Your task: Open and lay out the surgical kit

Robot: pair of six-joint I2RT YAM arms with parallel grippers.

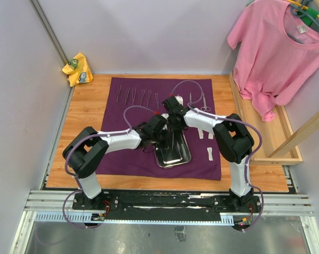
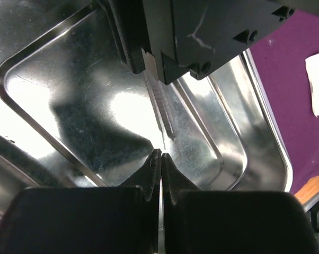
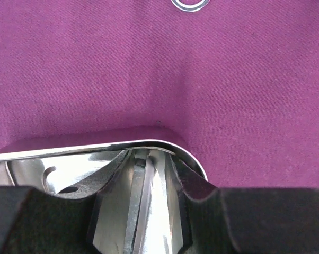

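A shiny steel tray point(image 1: 173, 163) lies on the purple cloth point(image 1: 125, 164), slightly turned, its far part hidden under both grippers. In the left wrist view my left gripper is shut above the tray floor; a thin bright line shows between its fingers, and I cannot tell whether it is an object. Ahead, a slim ridged strip point(image 2: 162, 114) shows below the right gripper's dark body; it may be an instrument or a reflection. My right gripper stands open at a tray corner, its fingertips close to the rim, metal surfaces visible between them.
Several slim instruments point(image 1: 134, 95) lie in a row along the cloth's far side, with scissors point(image 1: 204, 103) to the right. White strips point(image 1: 210, 154) lie right of the tray. A wooden rack point(image 1: 265, 153) stands at far right. Cloth left of the tray is clear.
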